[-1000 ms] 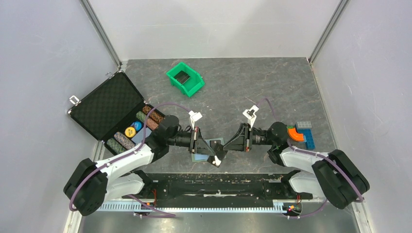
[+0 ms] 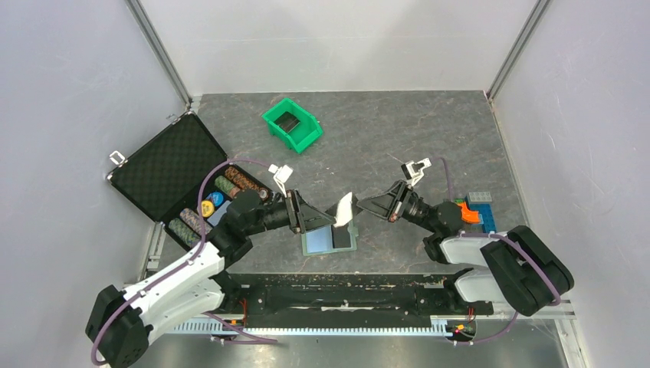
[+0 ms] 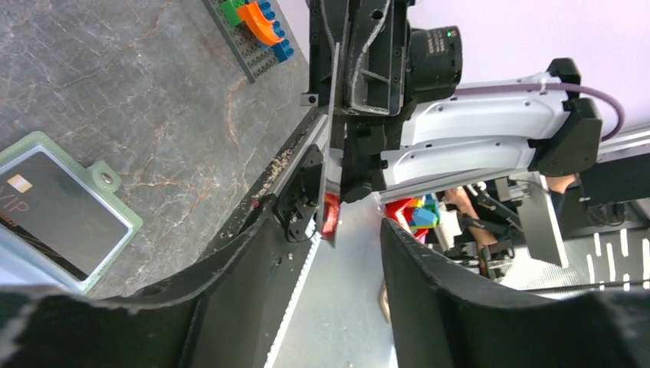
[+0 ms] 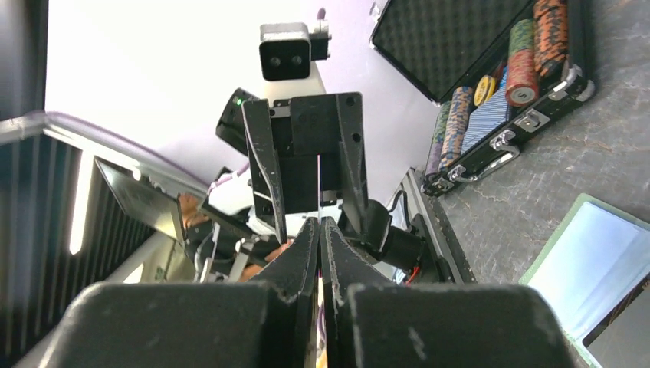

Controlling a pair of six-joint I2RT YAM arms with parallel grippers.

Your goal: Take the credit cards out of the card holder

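Note:
A thin card point(image 2: 345, 208), pale in the top view, is raised above the table between the two arms. My right gripper is shut on it, and the card point(image 4: 319, 180) shows edge-on above its fingertips. My left gripper stands open, one finger on each side of the card's point(image 3: 329, 218) near end, with gaps visible. Below, the green-edged card holder point(image 2: 355, 244) lies flat on the table; in the left wrist view the holder point(image 3: 126, 201) shows a dark card point(image 3: 65, 207) under its clear window and a snap tab.
An open black case point(image 2: 172, 165) with poker chips stands at the left. At the back, a green bin point(image 2: 306, 136) holds a dark item. Toy bricks point(image 2: 481, 218) lie at the right. The back right of the table is clear.
Both grippers rose away from the front edge and the card turned, its face going from dark to pale. The left gripper has opened and drawn slightly left; the card stays with the right.

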